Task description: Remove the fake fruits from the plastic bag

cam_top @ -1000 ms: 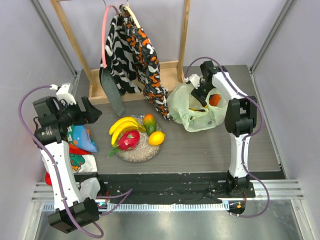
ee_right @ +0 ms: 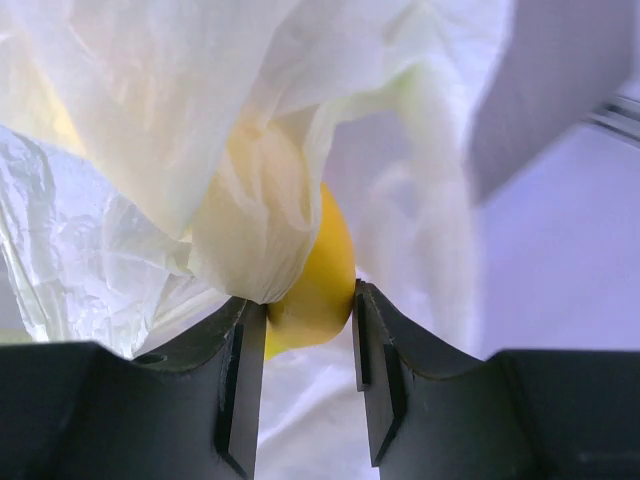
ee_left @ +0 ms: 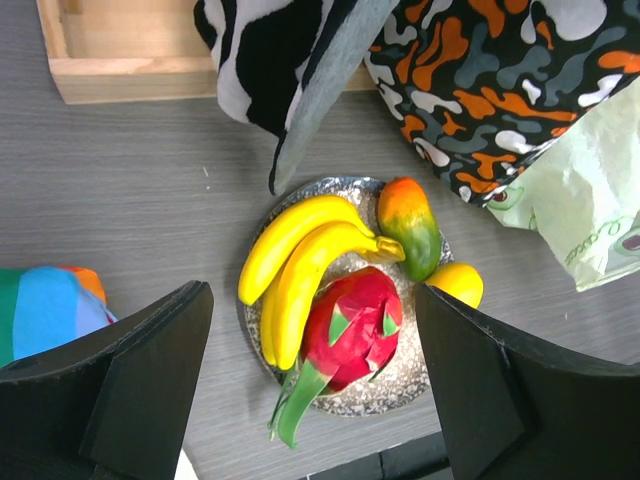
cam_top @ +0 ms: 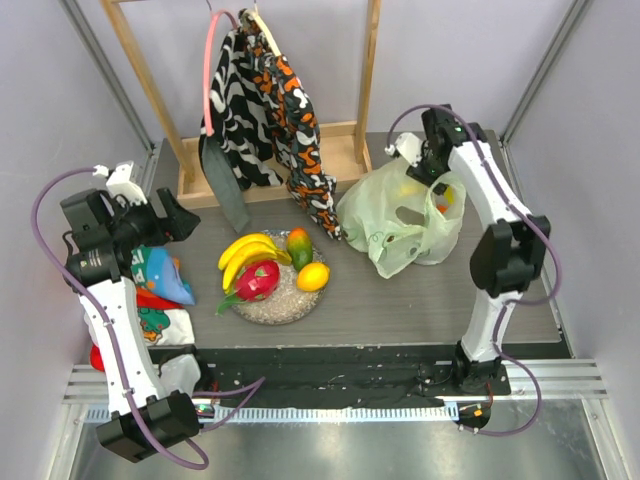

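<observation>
The pale green plastic bag (cam_top: 385, 215) lies crumpled at the right of the table. My right gripper (cam_top: 428, 172) reaches down into its back right part. In the right wrist view, a yellow-orange fruit (ee_right: 325, 270) sits between the fingertips, partly covered by a fold of the bag (ee_right: 255, 205); whether the fingers press on it is not clear. Bananas (ee_left: 325, 260), a red dragon fruit (ee_left: 355, 325), a mango (ee_left: 408, 220) and a lemon (cam_top: 313, 277) rest on a round plate (cam_top: 278, 312). My left gripper (cam_top: 178, 212) stands open and empty, left of the plate.
A wooden rack (cam_top: 345, 150) with hanging patterned clothes (cam_top: 290, 130) stands behind, one garment reaching down beside the bag. Folded cloths (cam_top: 165, 315) lie at the left under my left arm. The table front between plate and bag is clear.
My right arm has swung right. The bag's right side has stretched that way with it. The left arm is almost still.
</observation>
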